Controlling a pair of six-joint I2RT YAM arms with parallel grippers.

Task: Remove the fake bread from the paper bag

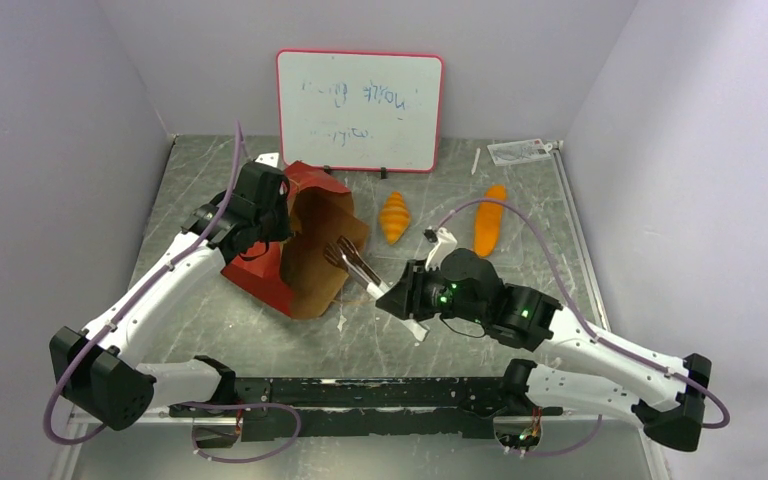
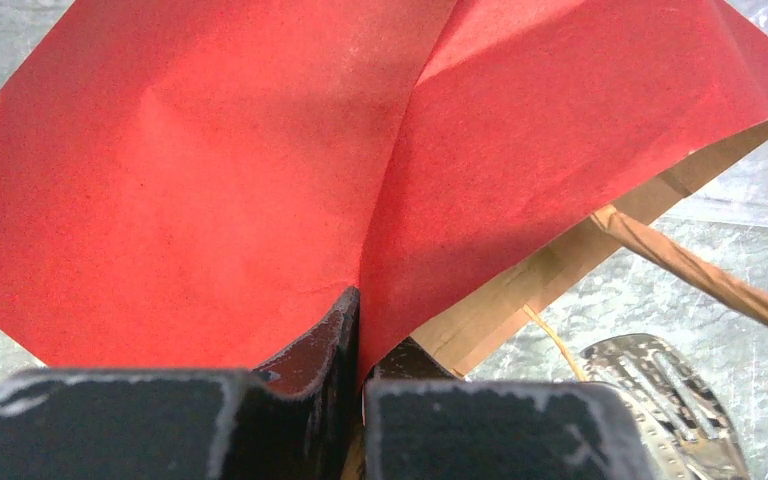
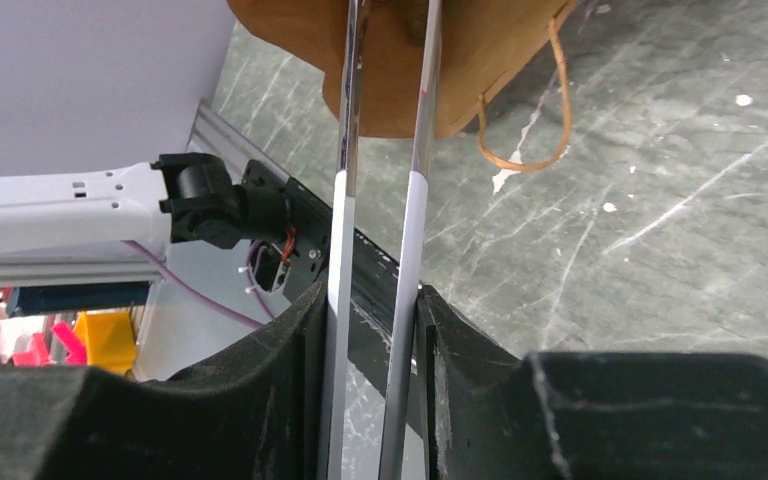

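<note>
The red paper bag [image 1: 260, 283] lies on its side at the left, its brown mouth facing right. My left gripper [image 1: 287, 236] is shut on the bag's edge, and the left wrist view shows the red paper [image 2: 210, 200] pinched there. Metal tongs [image 1: 362, 274] with white handles are in my right gripper [image 1: 392, 301], which is shut on them. Their slotted heads reach the bag's mouth, and no bread shows between them. A croissant-like fake bread [image 1: 394, 219] and a long orange one [image 1: 490, 222] lie on the table outside the bag. The bag's deep inside is hidden.
A whiteboard [image 1: 360, 115] stands at the back. A clear flat packet [image 1: 518, 152] lies at the back right. A twisted paper handle [image 3: 563, 110] loops from the bag's mouth. Between croissant and right wall the table is mostly free.
</note>
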